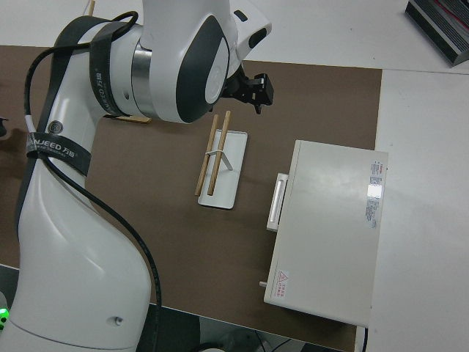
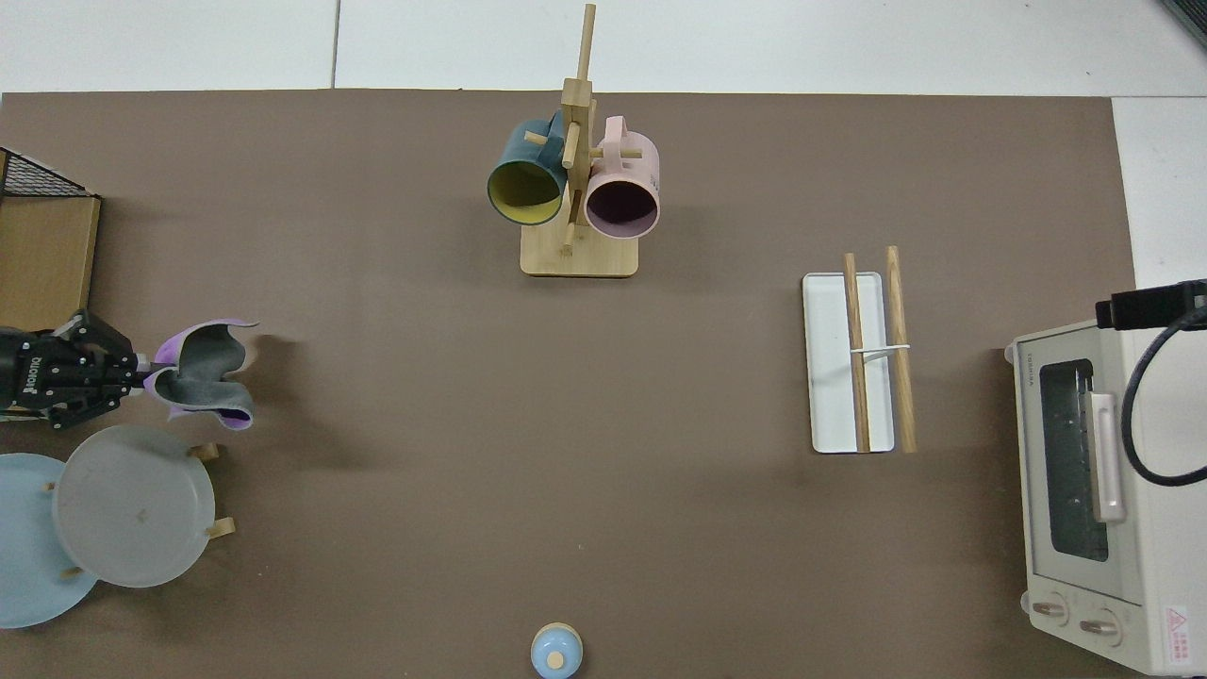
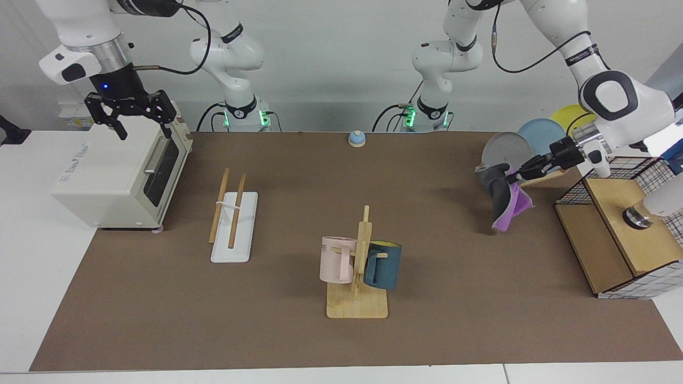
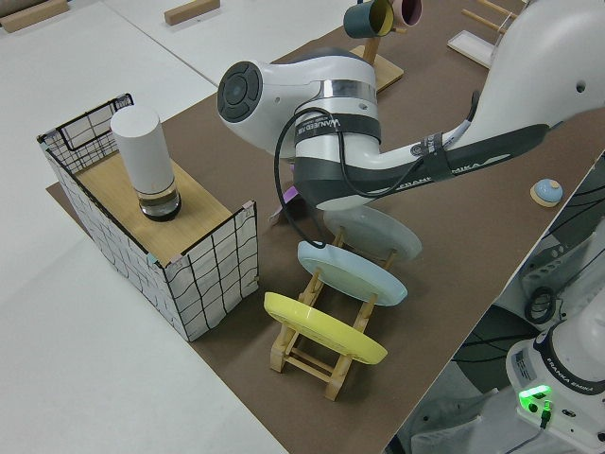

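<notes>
My left gripper point(image 2: 141, 364) is at the left of the top view, shut on a purple and grey cloth point(image 2: 204, 373) that hangs crumpled from it beside the plate rack with grey plate point(image 2: 132, 509) and light blue plate point(image 2: 32, 554). In the left view this cloth point(image 3: 506, 198) dangles near the wire basket. My right gripper point(image 1: 256, 94) is raised over the right side near the white oven point(image 2: 1075, 532); its fingers are open.
A mug tree point(image 2: 579, 255) holds a teal mug point(image 2: 520, 170) and pink mug point(image 2: 628, 170). A white board with two sticks point(image 2: 832, 362) is right of centre. A small blue object point(image 2: 556, 651) sits near the front. The centre is clear.
</notes>
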